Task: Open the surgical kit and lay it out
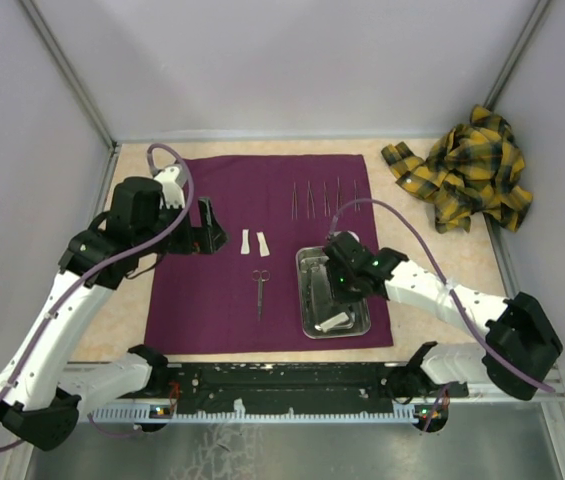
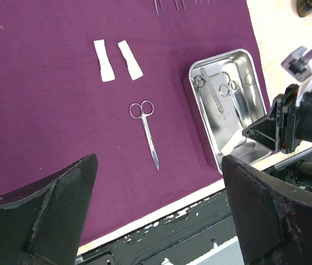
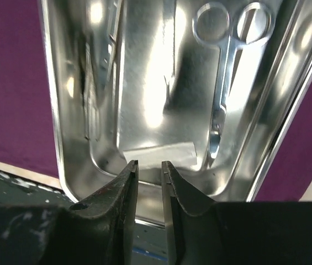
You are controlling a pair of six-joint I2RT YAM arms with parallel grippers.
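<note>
The metal tray (image 1: 311,325) sits on the right part of the purple cloth, holding several scissors-like instruments (image 3: 222,61) and a white strip (image 3: 161,156). My right gripper is over the tray's near end, fingertips by the white strip, a narrow gap between them and nothing visibly held. Laid out on the cloth are a pair of scissors (image 2: 149,138), two white strips (image 2: 103,61) and several thin instruments (image 1: 310,198) along the back. My left gripper hangs open over the cloth's left side, empty.
A yellow-black plaid cloth (image 1: 472,165) lies bunched at the back right of the table. The left and front-left of the purple cloth (image 1: 197,315) are bare. Side walls border the table.
</note>
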